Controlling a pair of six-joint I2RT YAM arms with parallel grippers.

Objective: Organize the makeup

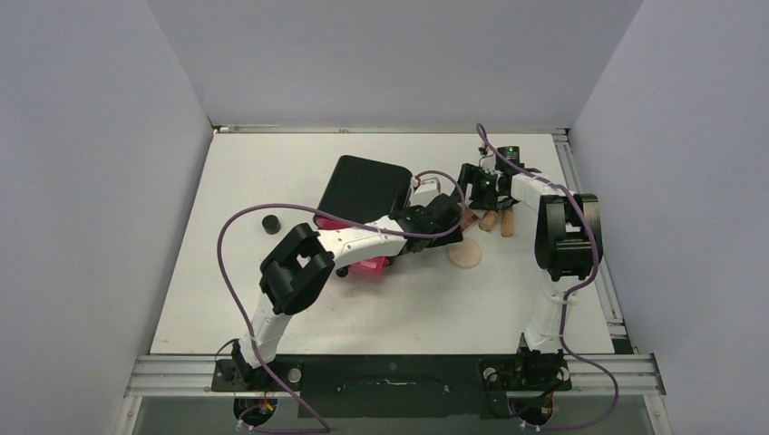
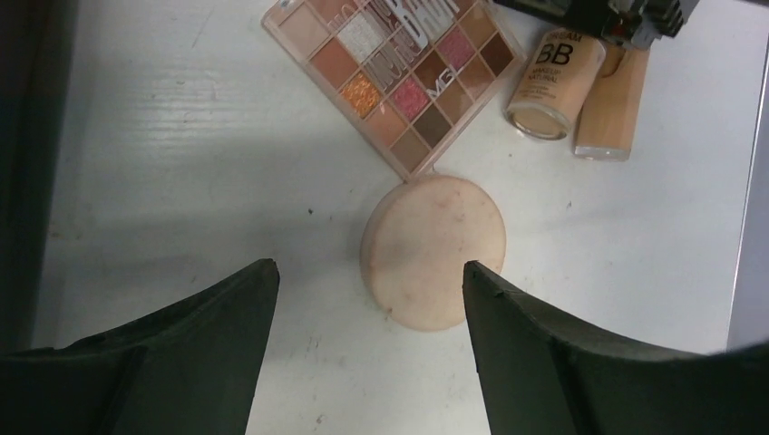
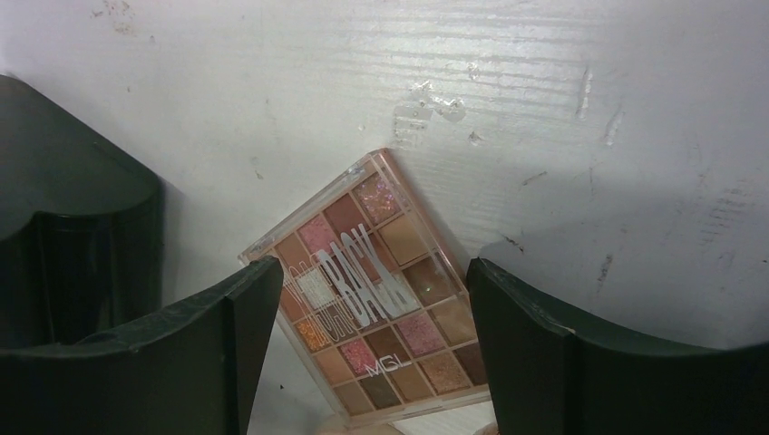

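Note:
The round beige compact (image 2: 433, 252) lies flat on the table, with my left gripper open just above it, one finger on each side in the left wrist view. The eyeshadow palette (image 3: 372, 290) lies between the fingertips of my open right gripper; I cannot tell whether they touch it. Two foundation items, a BB cream (image 2: 553, 86) and a slimmer one (image 2: 609, 118), lie to the palette's right in the left wrist view.
A black case (image 1: 361, 186) with pink (image 1: 367, 265) showing fills the middle, partly under my left arm. A small black cylinder (image 1: 270, 224) stands to its left. The left table and front right are otherwise clear.

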